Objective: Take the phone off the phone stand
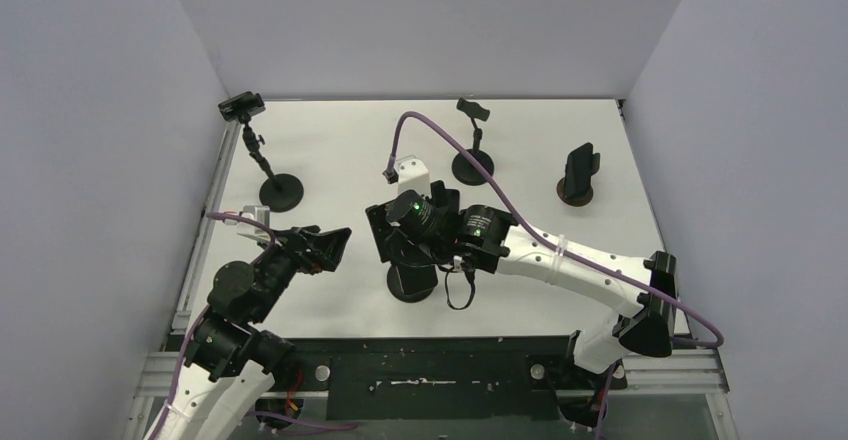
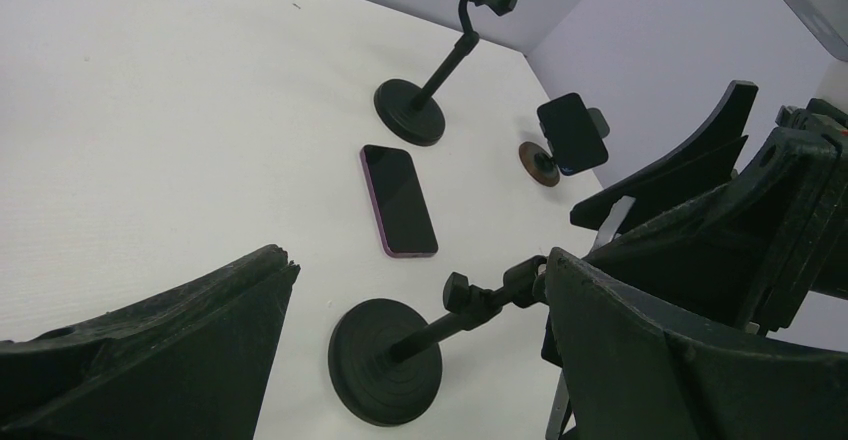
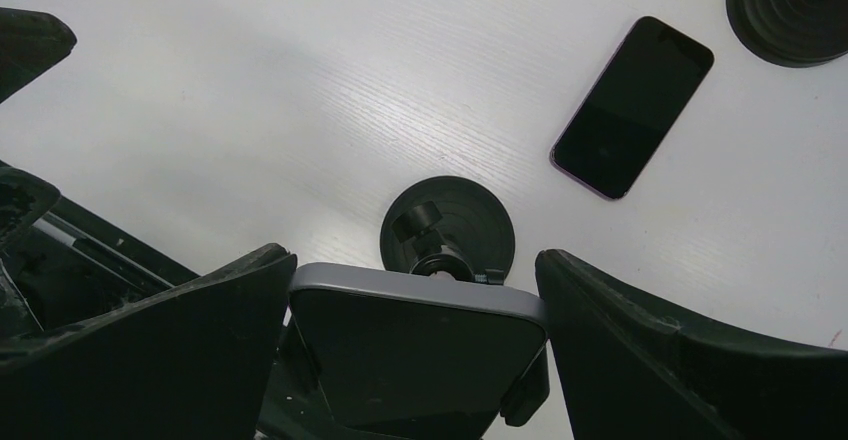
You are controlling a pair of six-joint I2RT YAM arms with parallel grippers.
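In the right wrist view, a dark-screened phone [image 3: 420, 355] with a silver edge sits on a black phone stand, whose round base [image 3: 470, 205] shows behind it. My right gripper straddles this phone, one finger close against each side edge; whether they press on it I cannot tell. From the top, the right gripper [image 1: 410, 218] covers most of the stand's upper part. To its left, my left gripper [image 1: 338, 247] hangs open and empty, apart from the stand. Looking from the left wrist, the stand's base [image 2: 375, 360] is visible between the open fingers.
A second phone [image 2: 402, 202] with a pinkish edge lies flat on the table behind the stand. Other stands occupy the back left [image 1: 281, 192], back middle [image 1: 472, 167] and right [image 1: 576, 178]. White table is bare at front right.
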